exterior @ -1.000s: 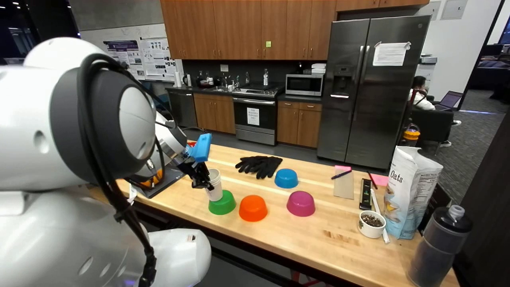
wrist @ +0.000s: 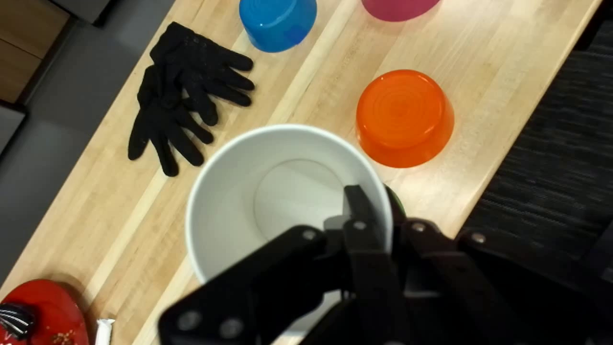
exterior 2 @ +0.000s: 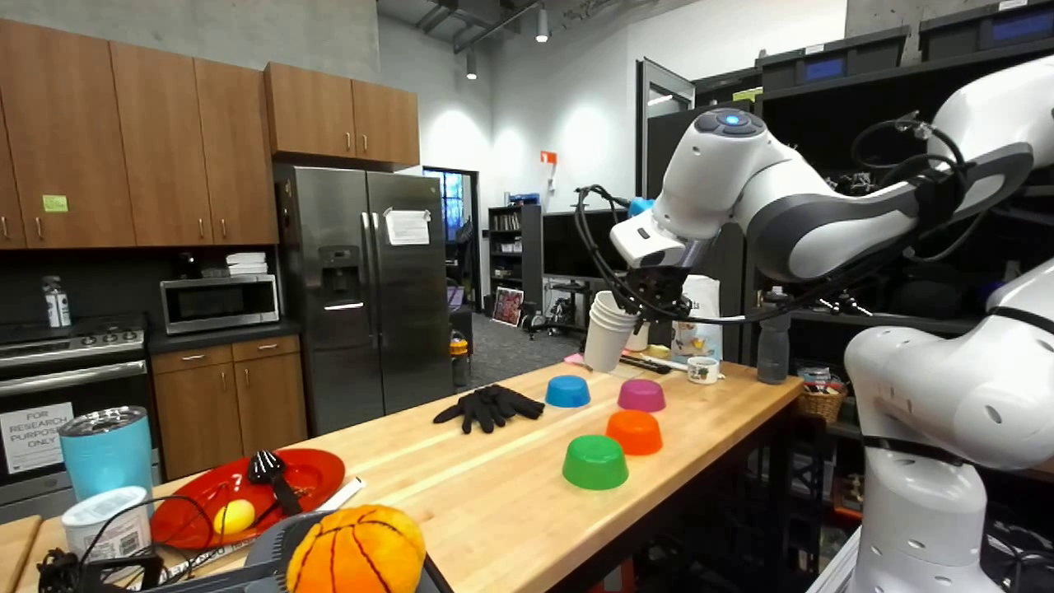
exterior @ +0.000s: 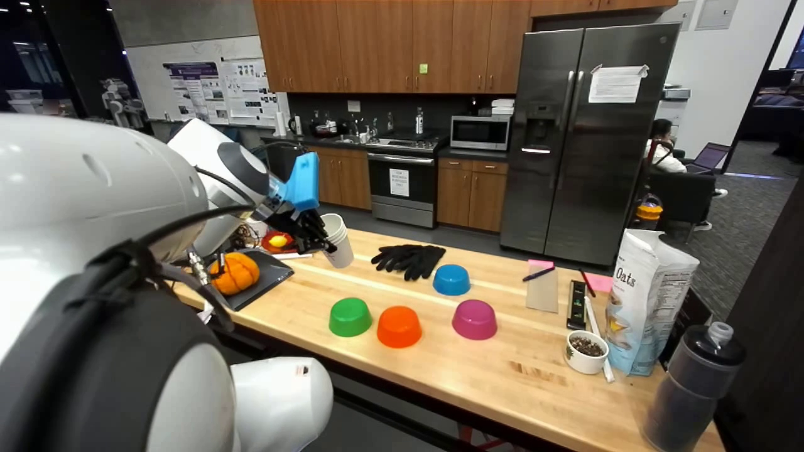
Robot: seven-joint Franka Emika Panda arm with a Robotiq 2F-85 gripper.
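Note:
A stack of white cups hangs above the table, tilted, with my gripper shut on its rim. In the wrist view one dark finger reaches inside the top cup, while the other stays outside the wall. From the second exterior view, several nested rims show on the cups. Four coloured bowls rest upside down on the wood: green, orange, blue and magenta. The green bowl is almost wholly hidden behind the cup and gripper in the wrist view.
Black gloves lie behind the bowls. A red plate, a plush basketball in a dark tray and a blue tumbler crowd one end. An oats bag, a small cup and a bottle stand at the other.
My gripper and the cups have risen and moved back from the green bowl, which was partly covered by them a second ago. The bowls and gloves have stayed in place.

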